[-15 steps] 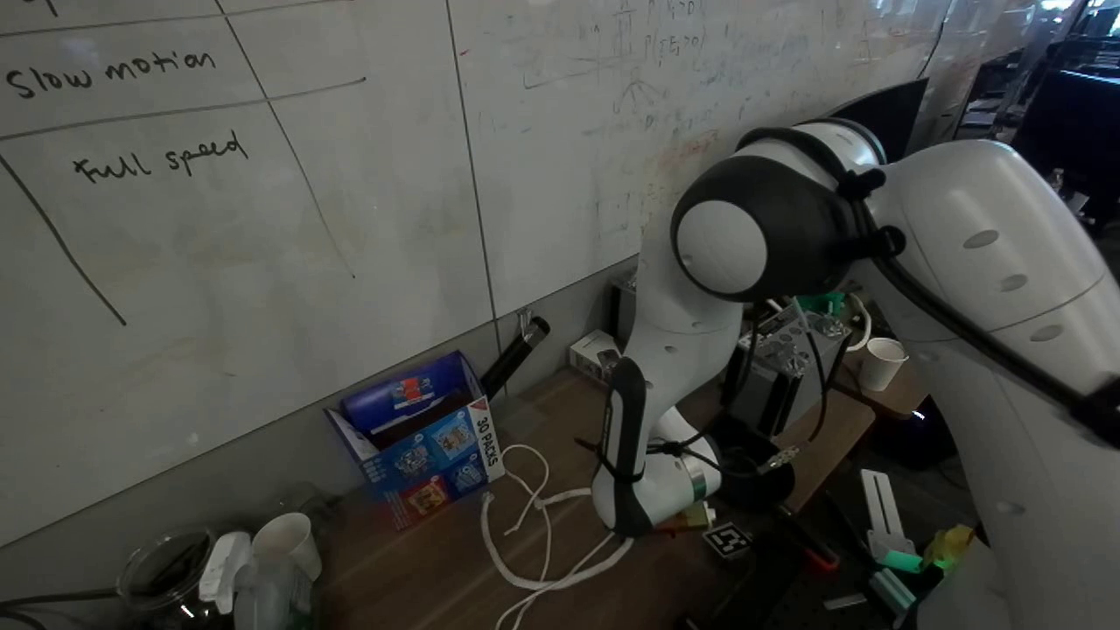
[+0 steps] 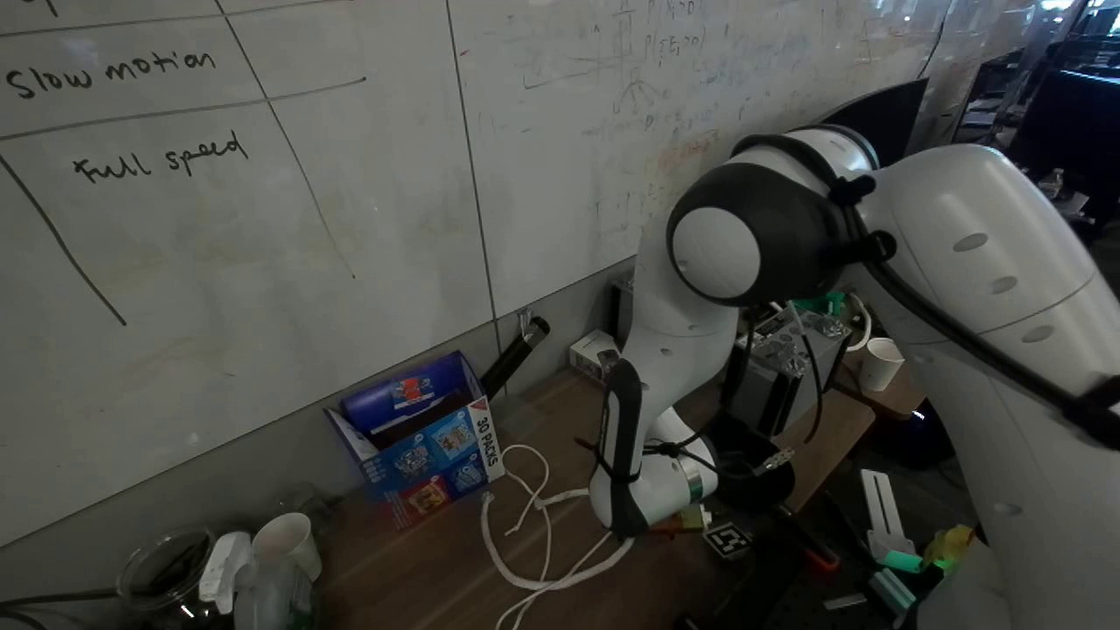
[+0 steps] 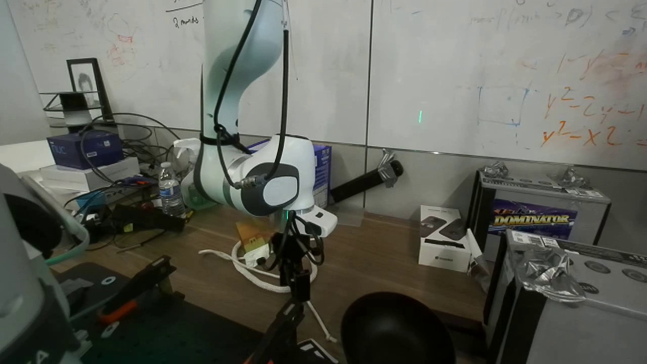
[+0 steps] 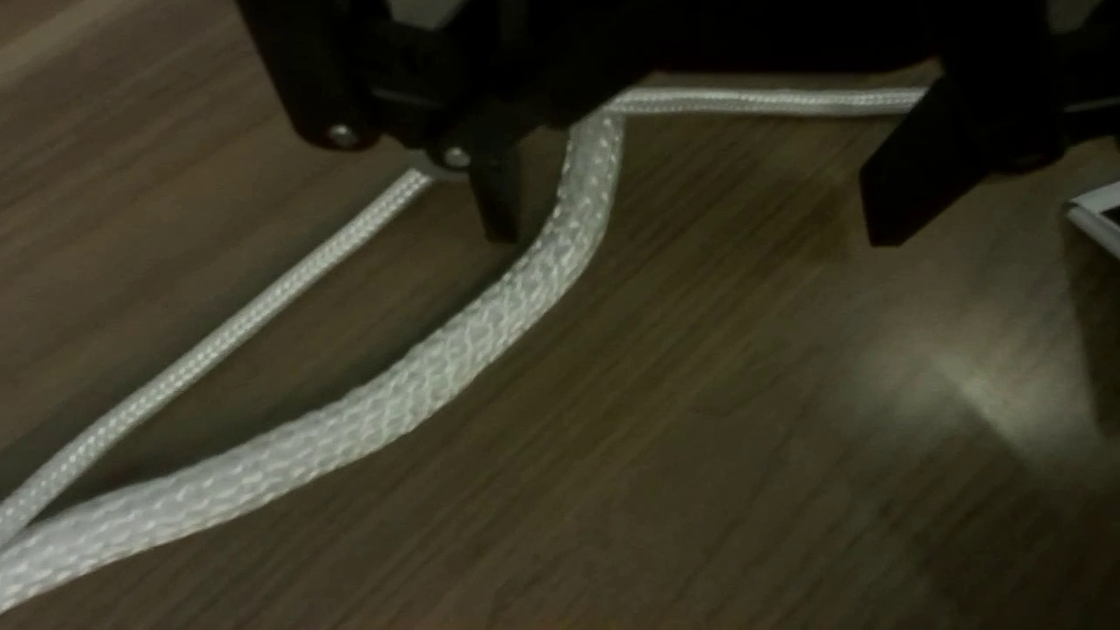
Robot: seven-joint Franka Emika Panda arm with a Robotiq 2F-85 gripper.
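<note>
A white braided rope [image 4: 472,357] lies on the wooden table, in thick and thin lengths. In the wrist view my gripper stands open above it, fingers wide apart. The thick length curves up between them, closer to the left fingertip [image 4: 501,205], and a thin length runs across behind. Nothing is clamped. From the side, the dark gripper [image 3: 295,276] points down over the coil of rope [image 3: 264,280]. In the first exterior view the rope [image 2: 511,572] loops out to the left of my wrist, which hides the fingers.
A blue snack box [image 2: 430,462] stands against the whiteboard wall. A black pan [image 3: 397,330] sits close on the gripper's right in the second exterior view. A white phone box [image 3: 444,239] and grey metal cases [image 3: 558,327] stand farther right. Bare table [image 3: 376,261] lies between.
The arm has shifted very slightly to the left in the first exterior view. The rope and the box look unmoved.
</note>
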